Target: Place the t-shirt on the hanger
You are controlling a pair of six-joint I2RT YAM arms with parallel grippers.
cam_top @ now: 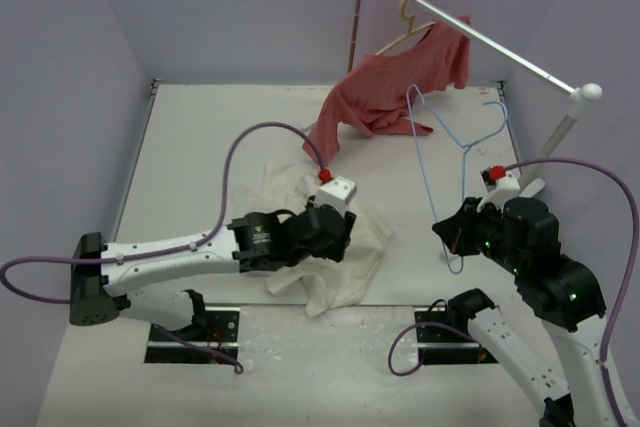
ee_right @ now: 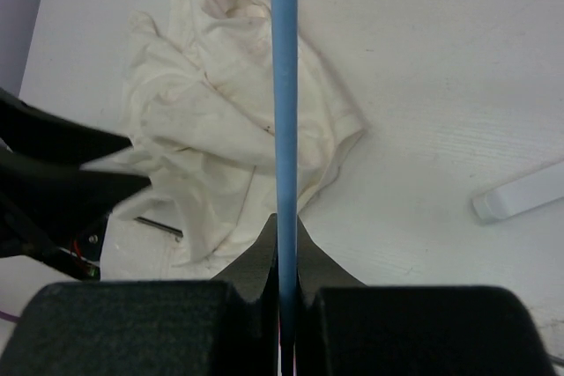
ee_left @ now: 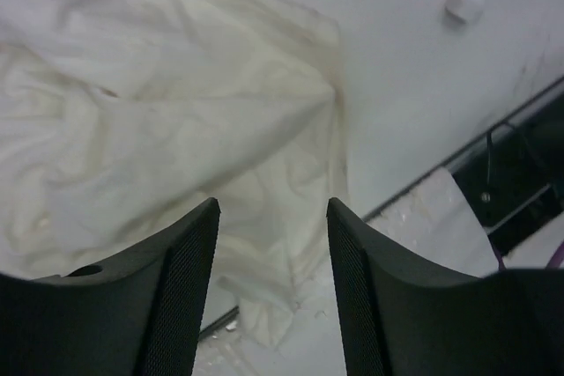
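The white t-shirt [cam_top: 368, 247] lies crumpled on the table; in the left wrist view its folds [ee_left: 176, 134] fill the left half. Over it hangs my left gripper [cam_top: 342, 239], open, its fingers [ee_left: 196, 257] well apart with nothing between them. The left gripper also appears at the left of the right wrist view [ee_right: 137, 162]. On the right, my right gripper [cam_top: 447, 239] is shut on the blue hanger [cam_top: 424, 162], whose wire [ee_right: 285, 85] runs upward from between the fingertips. The hanger is held off the table, apart from the shirt.
A white rack rail [cam_top: 495, 39] crosses the back right. A red shirt [cam_top: 395, 82] on a wooden hanger [cam_top: 408, 27] hangs from it and drapes onto the table. Free tabletop [cam_top: 195, 147] lies at the left.
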